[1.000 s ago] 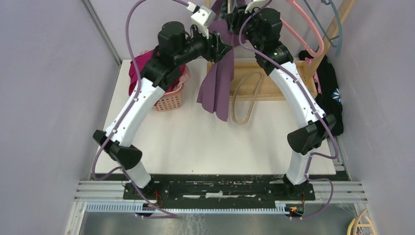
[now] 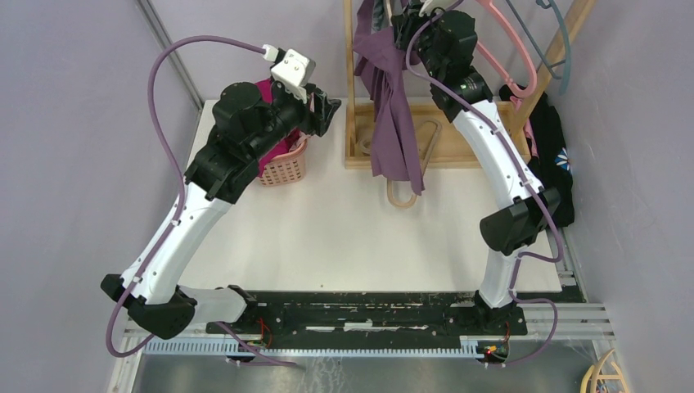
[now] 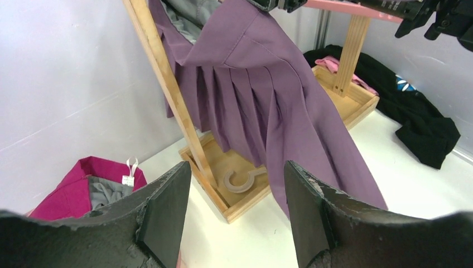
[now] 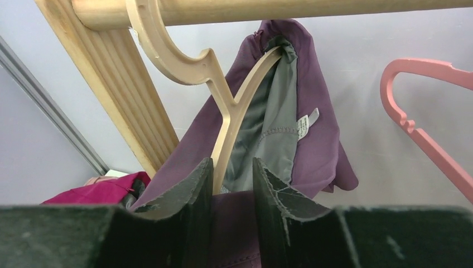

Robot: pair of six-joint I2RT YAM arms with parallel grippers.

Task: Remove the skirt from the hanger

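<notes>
A purple skirt [image 2: 393,110] with a grey lining hangs on a beige hanger [image 4: 226,120]. One hanger arm still reaches into the waistband in the right wrist view, and the hook sits at the wooden rail. My right gripper is at the near side of the waistband, its fingers apart with purple cloth showing in the gap. Whether they touch the cloth cannot be told. Left of the skirt, my left gripper stands open and empty, clear of the cloth. The skirt's lower part [image 3: 312,145] hangs loose in the left wrist view.
The wooden rack [image 2: 350,82] holds pink [image 2: 524,49] and grey-blue [image 2: 565,41] hangers to the right. A pink basket [image 2: 284,168] with magenta clothing stands at left. Dark clothing [image 2: 556,155] lies at right. The table's front middle is clear.
My left gripper has moved left, away from the skirt. The skirt's lower part has swung right, across a beige loop below. My right gripper has shifted only slightly.
</notes>
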